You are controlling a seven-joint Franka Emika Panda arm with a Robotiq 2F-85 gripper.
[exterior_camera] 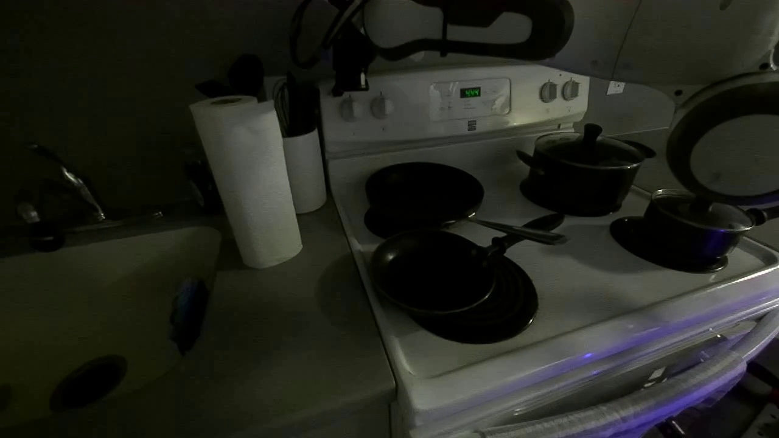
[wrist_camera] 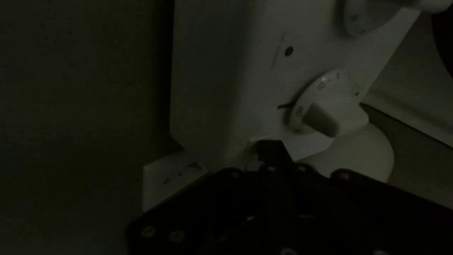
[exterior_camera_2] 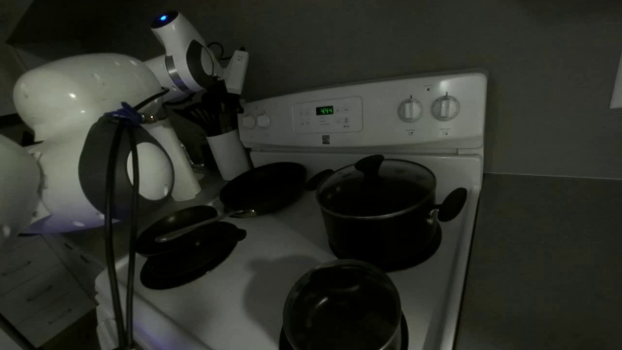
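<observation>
My gripper (exterior_camera: 347,89) hangs in front of the upper left end of the stove's back panel, just above the outer left knob (exterior_camera: 350,109). In the wrist view the dark fingers (wrist_camera: 274,153) are together, and nothing shows between them. Their tips are near the panel's corner, beside a white knob (wrist_camera: 346,117) whose OFF lettering lies close to the panel's dark mark. Whether the fingers touch the panel is hard to tell in this dim light. A second knob (wrist_camera: 367,19) is partly cut off at the top.
Two pans, a black frying pan (exterior_camera: 434,270) and another behind it (exterior_camera: 423,191), occupy the left burners. A lidded pot (exterior_camera: 584,171) and a saucepan (exterior_camera: 694,226) stand on the right. Close below the gripper are a utensil crock (exterior_camera: 304,171) and paper towels (exterior_camera: 248,182).
</observation>
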